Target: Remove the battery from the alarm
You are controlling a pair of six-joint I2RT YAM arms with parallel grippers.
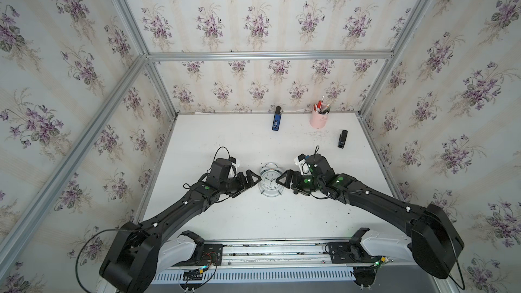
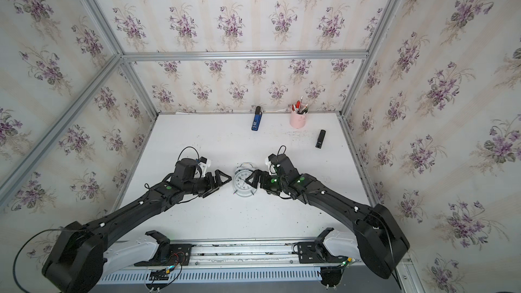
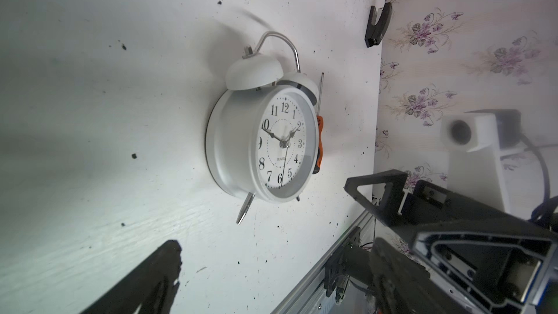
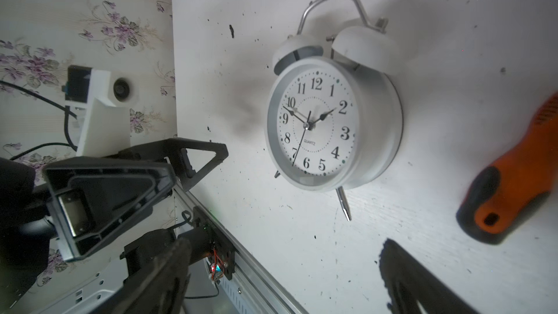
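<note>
A white twin-bell alarm clock (image 1: 270, 179) rests on the table, its dial facing up and its handle towards the back wall. In the left wrist view the clock (image 3: 261, 133) is seen from its left side; in the right wrist view the clock (image 4: 337, 122) shows its dial and right side. Its back is hidden, and no battery shows. My left gripper (image 1: 253, 179) is open just left of the clock. On the opposite side, my open right gripper (image 1: 286, 179) overlaps the dial's right edge from above. Neither has anything between its fingers.
An orange-and-black screwdriver (image 4: 517, 174) lies right of the clock, beneath the right arm. Towards the back are a blue device (image 1: 276, 119), a pink pen cup (image 1: 318, 120) and a black stapler-like object (image 1: 342, 139). Bare table (image 1: 255, 222) lies in front of the clock.
</note>
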